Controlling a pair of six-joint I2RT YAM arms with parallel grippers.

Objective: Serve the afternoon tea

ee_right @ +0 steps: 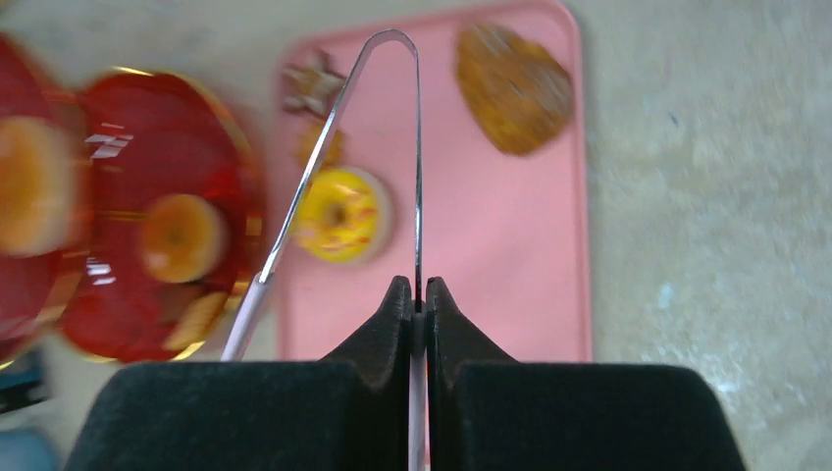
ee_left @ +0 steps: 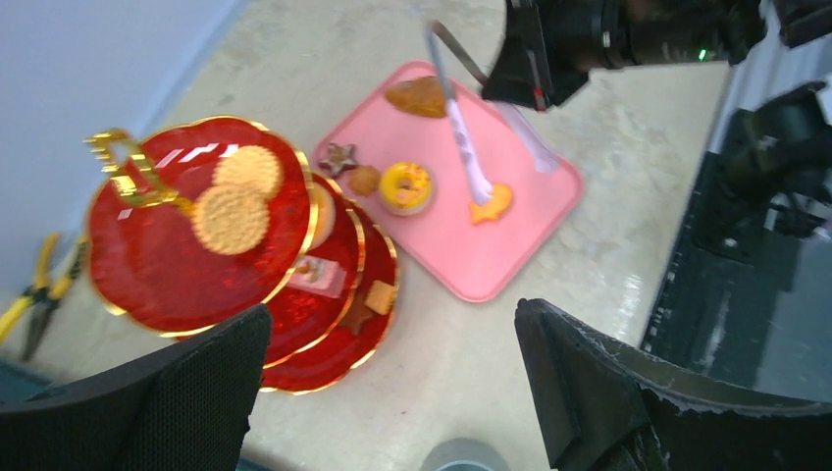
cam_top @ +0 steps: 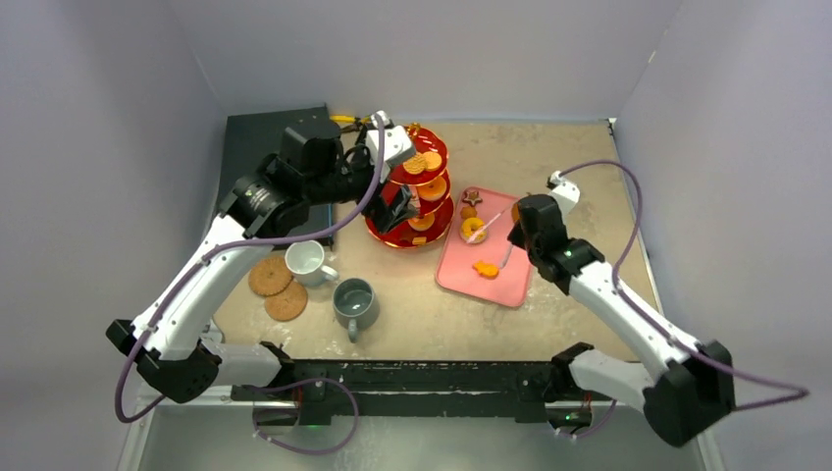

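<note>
Over the pink tray [cam_top: 456, 270] my right gripper is shut on one arm of metal tongs [ee_right: 381, 44]; their tips reach down above the tray. On it lie a yellow donut [ee_right: 338, 216], a star cookie [cam_top: 472, 197], a small round cookie [cam_top: 469, 212], an orange fish-shaped piece [ee_left: 491, 202] and a brown pastry [ee_right: 510, 88]. The red three-tier stand [ee_left: 128, 255] beside the tray holds biscuits and pastries. Near the stand, high up, my left gripper is open, empty.
A white cup [cam_top: 305, 263], a grey mug [cam_top: 356, 299] and two round coasters [cam_top: 286, 301] stand or lie at front left. A dark board [cam_top: 255, 147] and pliers [ee_left: 44, 280] are behind. Bare table lies right of the tray.
</note>
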